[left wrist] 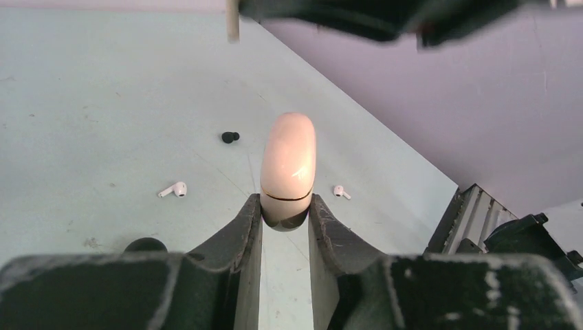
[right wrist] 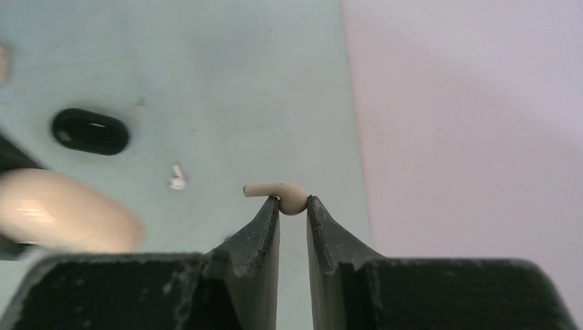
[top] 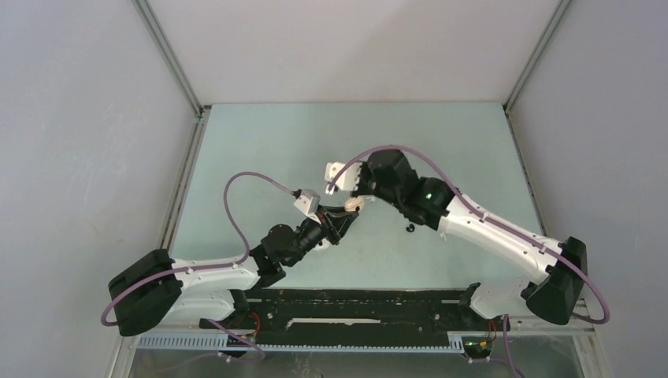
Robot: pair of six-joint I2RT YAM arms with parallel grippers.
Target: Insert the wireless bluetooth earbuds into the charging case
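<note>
A pale pinkish-white charging case [left wrist: 289, 155] stands upright between the fingertips of my left gripper, which is shut on it. A dark seam crosses the case low down, near the pads; whether its lid is open I cannot tell. My right gripper is shut on a white earbud [right wrist: 269, 189], its stem sticking out sideways to the left. Seen from the left wrist, that earbud's stem [left wrist: 233, 20] is above and apart from the case. In the top view the case [top: 354, 204] sits just nearer the front than the right gripper.
Two loose white earbuds, one on the left [left wrist: 174, 189] and one on the right [left wrist: 340, 192], lie on the pale table. A black earbud [left wrist: 230, 137] and a black case [right wrist: 90, 131] lie there too. The table's far part is clear.
</note>
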